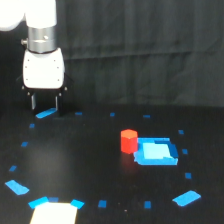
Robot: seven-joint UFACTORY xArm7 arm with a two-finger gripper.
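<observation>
My gripper (45, 104) is at the left near the back, pointing down, its two thin dark fingers apart and nothing visible between them. A red block (129, 141) with a six-sided outline rests on the dark table right of the middle, well away from the gripper. Close by on its right is a blue-edged square (173, 151) with a white middle; whether this is a shallow tray or a taped outline is unclear. Whether the block touches its left edge, I cannot tell.
Small blue marks dot the table, with larger light-blue strips (186, 198) near its sides. A pale block-like shape (54, 213) is cut off by the bottom edge. A dark curtain (140, 50) hangs behind. The table's middle is mostly clear.
</observation>
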